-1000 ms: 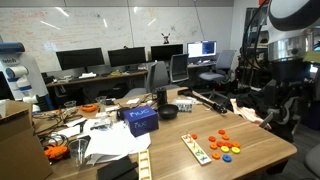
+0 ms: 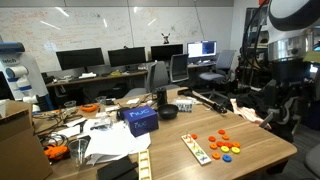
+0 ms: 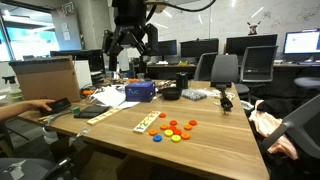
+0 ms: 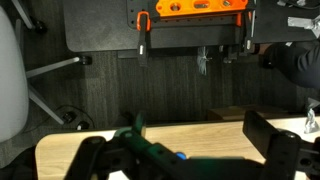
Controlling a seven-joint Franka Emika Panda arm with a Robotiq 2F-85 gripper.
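Observation:
Several small red, orange, yellow and blue discs lie loose on the wooden table [image 2: 180, 163], among them a yellow disc [image 3: 176, 139] and a blue disc [image 3: 157, 138]. A pale strip [image 2: 195, 149] with a row of discs or holes rests beside them, and a similar strip [image 2: 145, 164] lies further left. High over the table in exterior view 2, my gripper [image 3: 128, 42] is apart from everything. Its two dark fingers stand wide open in the wrist view, where the gripper has nothing between its tips. Only a bit of a blue disc [image 4: 180, 155] shows there.
A blue box [image 2: 140, 121], a black bowl [image 2: 168, 112] and a dark flat pad [image 2: 118, 169] occupy the table's left and back. White papers [image 2: 108, 143] and clutter cover the left. A cardboard box [image 2: 20, 145] stands at far left. Bare wood lies around the discs.

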